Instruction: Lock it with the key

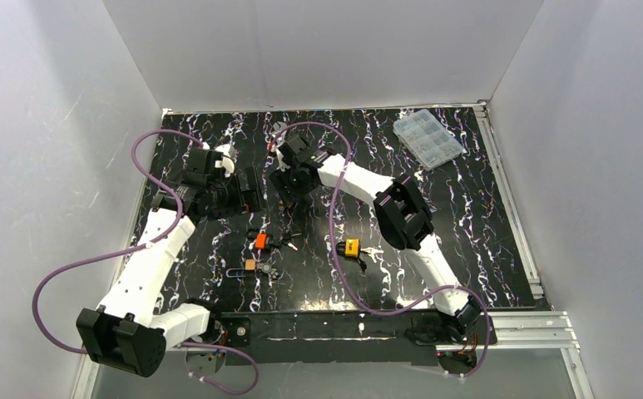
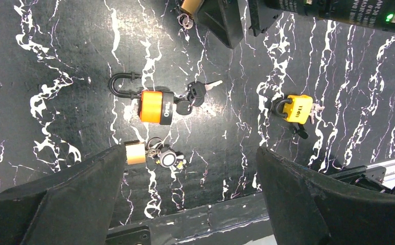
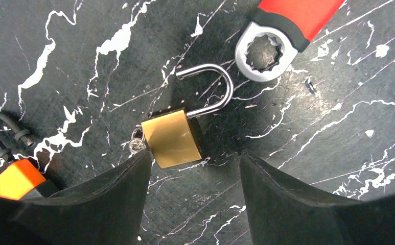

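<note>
My right gripper (image 1: 287,184) hangs open over a brass padlock (image 3: 172,138) with its shackle swung open and small rings attached, seen between the fingertips in the right wrist view. My left gripper (image 1: 243,193) is open at the left, above an orange-and-black padlock (image 2: 152,106) with black keys (image 2: 197,93). Lower down lie another brass padlock (image 2: 135,152) with keys and a round fitting (image 2: 167,158), and, to the right, a yellow padlock (image 2: 296,108) with keys.
A red-handled wrench (image 3: 301,15) lies just beyond the brass padlock. A clear compartment box (image 1: 428,137) sits at the back right. The table's right side is mostly clear, and white walls surround it.
</note>
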